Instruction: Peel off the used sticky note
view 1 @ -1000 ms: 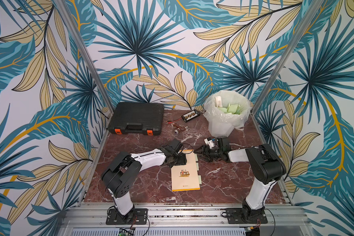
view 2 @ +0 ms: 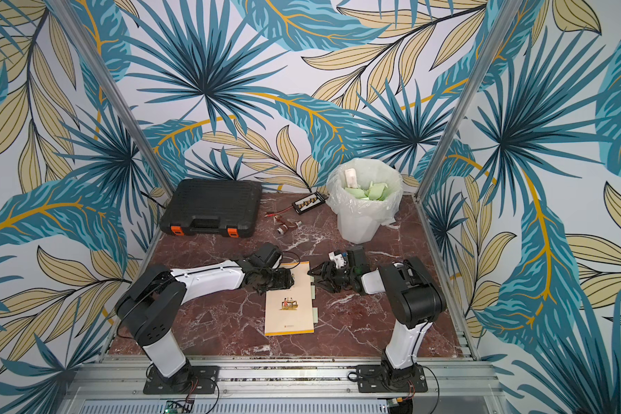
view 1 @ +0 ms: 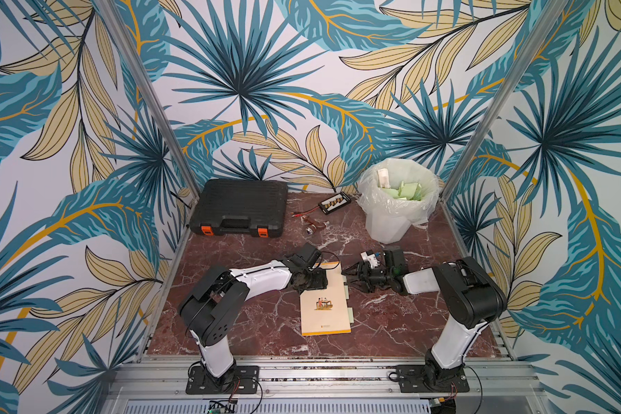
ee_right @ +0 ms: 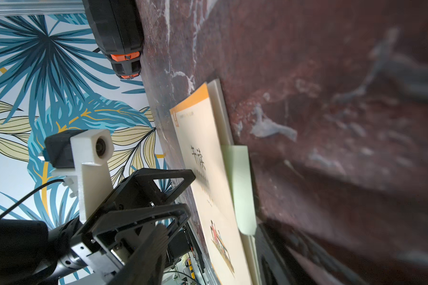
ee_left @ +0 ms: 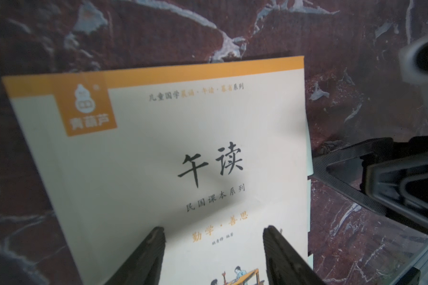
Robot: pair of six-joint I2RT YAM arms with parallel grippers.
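Observation:
The cream booklet (view 1: pixel 324 314) with orange edges lies flat mid-table, pale green sticky notes (ee_right: pixel 238 185) along its right edge. Over its upper part sits my left gripper (view 2: pixel 280 278), low against the cover; its fingers (ee_left: pixel 149 256) show in the left wrist view with cover visible between them, and whether they grip anything is unclear. My right gripper (view 1: pixel 352 272) is at the booklet's right edge beside the upper notes, part open, its fingertips beside a green note and the page edges in the right wrist view.
A black toolbox (view 1: pixel 236 203) stands back left. A lined bin (view 1: pixel 393 217) holding green paper stands back right. A small battery board (view 1: pixel 334 203) and red parts lie at the back middle. The table's front corners are clear.
My right gripper has moved slightly toward the front, lower along the booklet's right edge. The left arm and booklet look almost unchanged.

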